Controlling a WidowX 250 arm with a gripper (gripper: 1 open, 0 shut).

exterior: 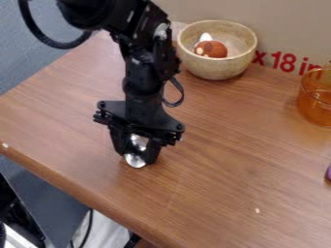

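The black gripper [137, 148] is low over the wooden table's left-centre, pointing down, with a shiny silver object [135, 159] at its fingertips. The object is mostly hidden by the fingers, so I cannot tell what it is or whether the fingers are closed on it.
A cream bowl [218, 65] with a brown and white item inside stands at the back. An orange translucent container [315, 102] is at the right, and a small purple thing sits at the right edge. The table [246, 174] is clear at front right; its edge runs along the lower left.
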